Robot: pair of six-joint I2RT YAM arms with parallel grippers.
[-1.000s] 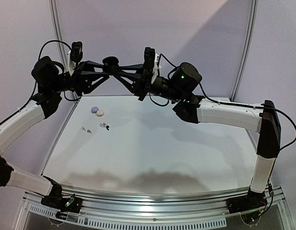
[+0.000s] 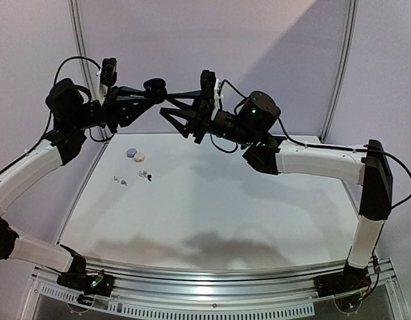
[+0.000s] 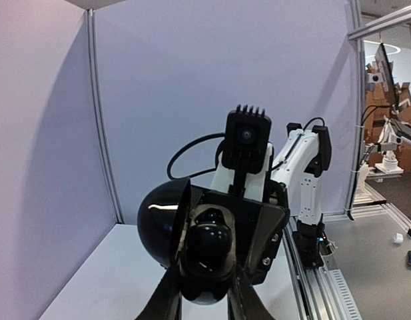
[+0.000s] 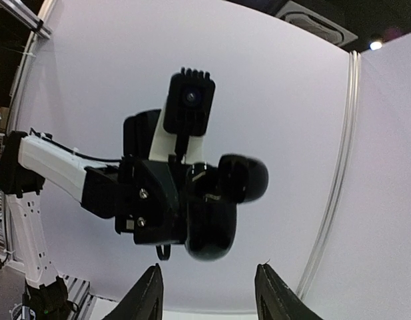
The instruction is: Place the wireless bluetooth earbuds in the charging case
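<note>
The glossy black charging case is up in the air with its rounded lid swung open. My left gripper is shut on the case's body. In the left wrist view the case's inside faces the camera and shines black; whether a bud sits in it I cannot tell. My right gripper stands open, nothing between its fingers, a little apart from the case. Small dark and pale bits, possibly earbuds, lie at the far left of the table.
A purple round case and a pink one sit at the table's far left. Close by are small pale pieces. Most of the white table is bare. Both arms are well above it.
My right gripper's fingers have spread apart, and it has drawn slightly back to the right and down from the case. The case stays in my left gripper, having barely shifted.
</note>
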